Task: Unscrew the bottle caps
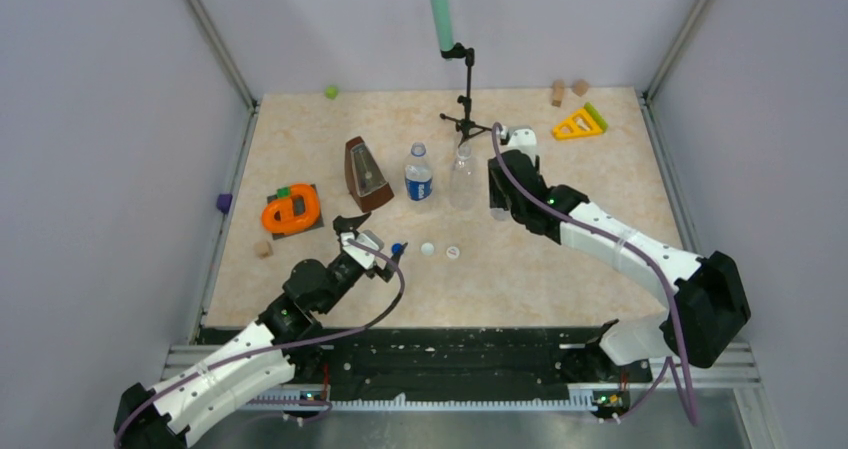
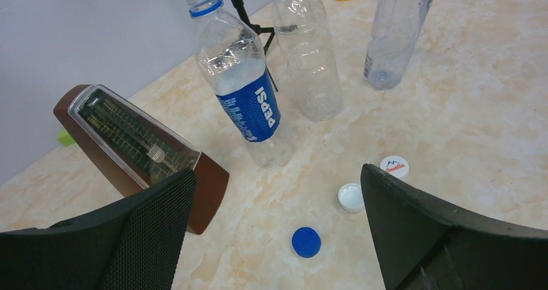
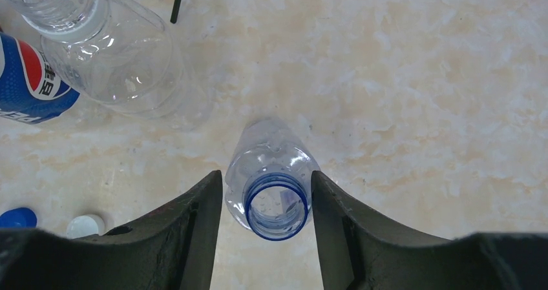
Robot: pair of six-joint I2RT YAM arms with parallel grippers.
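Three clear plastic bottles stand upright. The Pepsi bottle point(image 2: 249, 103) has an open mouth with a blue ring, and the middle bottle point(image 3: 123, 57) is also capless. In the right wrist view the third bottle point(image 3: 274, 154) shows an open, blue-ringed mouth. My right gripper is open, its fingers at either side of that bottle; contact is unclear. Lying loose on the table are a blue cap point(image 2: 306, 242), a white cap point(image 2: 351, 197) and a printed white cap point(image 2: 394, 166). Open and empty, my left gripper point(image 1: 376, 235) hovers near the blue cap.
A brown metronome point(image 1: 367, 174) stands left of the Pepsi bottle. Behind the bottles is a black tripod point(image 1: 466, 99). An orange ring-shaped object point(image 1: 290, 210) sits at the left, a yellow triangle point(image 1: 575, 126) at the back right. The table's right front is clear.
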